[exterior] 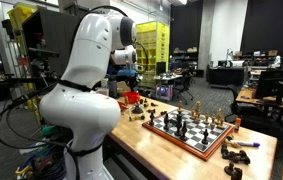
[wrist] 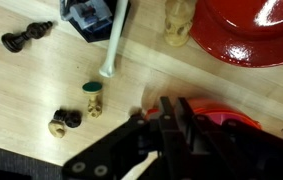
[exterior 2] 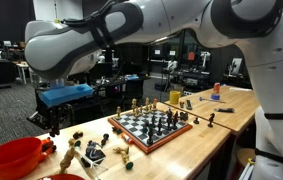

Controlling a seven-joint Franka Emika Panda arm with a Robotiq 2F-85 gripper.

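Note:
My gripper hangs over the red bowl [wrist: 221,112] in the wrist view, its dark fingers hard to tell apart. Whether anything sits between them does not show clearly. In exterior view 2 the gripper [exterior 2: 54,129] hangs near the right side of the same bowl [exterior 2: 11,158]. Loose chess pieces lie to the left of the bowl in the wrist view: a gold one with a green base [wrist: 93,98], a dark-and-gold one [wrist: 63,122] and a black one [wrist: 26,37]. A tan piece [wrist: 178,20] is by the red plate [wrist: 256,45].
The chessboard [exterior: 189,132] with several pieces takes up the table's middle. A pale-handled tool [wrist: 113,45] lies near the bowl. More loose pieces [exterior: 239,155] lie right of the board. The table's front edge [exterior: 151,170] has bare wood beside it.

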